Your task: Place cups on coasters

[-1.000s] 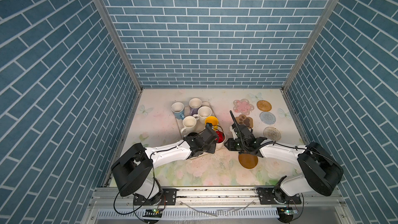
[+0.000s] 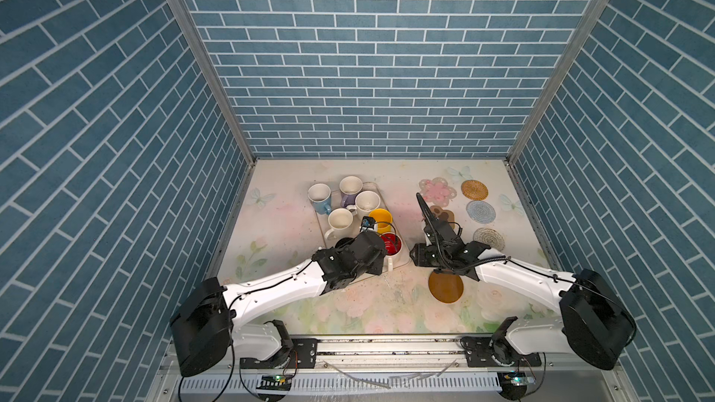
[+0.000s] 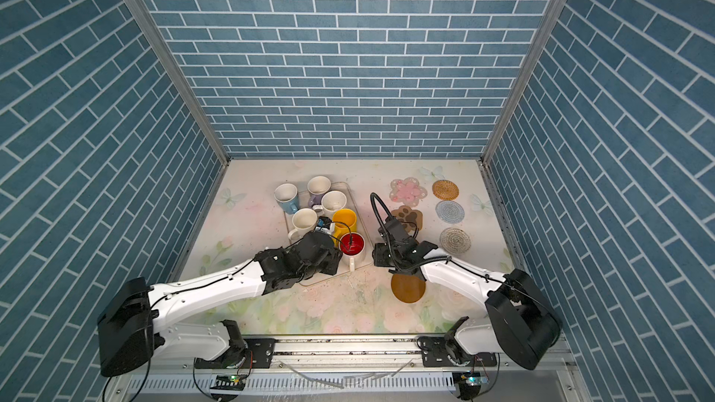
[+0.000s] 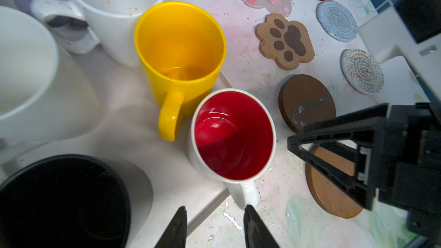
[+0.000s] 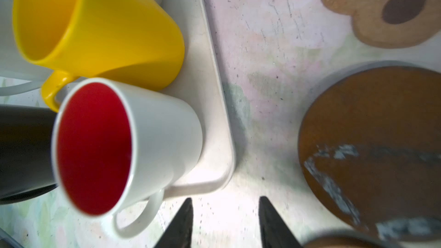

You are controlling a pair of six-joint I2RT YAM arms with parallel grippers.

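A white cup with a red inside (image 4: 234,135) stands at the tray's front right corner, handle toward the front. Beside it is a yellow cup (image 4: 179,50); a black-lined cup (image 4: 64,202) stands to the left. In the left wrist view my left gripper is open, its fingers in front of the red-lined cup's handle, nothing between them. My right gripper is open and empty, over the table just right of the same cup. Coasters lie to the right: dark brown round (image 4: 306,103), paw-shaped (image 4: 285,41) and lighter brown round (image 4: 333,181).
The white tray (image 5: 209,160) also holds cream, white and purple cups; a blue cup (image 2: 319,195) stands at its far left. Further coasters are pink (image 2: 436,192), woven tan (image 2: 474,190), blue-grey (image 2: 481,212) and speckled (image 2: 489,239). The front strip of table is clear.
My left gripper has risen and shifted a little left and toward the front from the red-lined cup, which now shows more fully.
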